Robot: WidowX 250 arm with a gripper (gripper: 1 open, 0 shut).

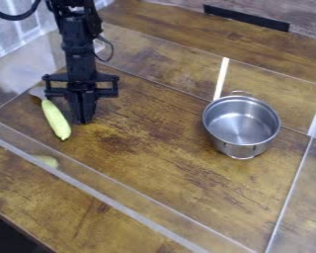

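My gripper (79, 105) is low over the wooden table at the left, its black body partly covering its fingertips. A pale yellow-green elongated item (55, 121), like a corn cob or banana, lies tilted just left of and below the fingers. Whether the fingers hold it is hidden. A steel pot (240, 126) with handles stands on the right.
Clear panels edge the workspace at left, front and right. The middle of the table (161, 168) between gripper and pot is bare. A dark slot lies at the back edge.
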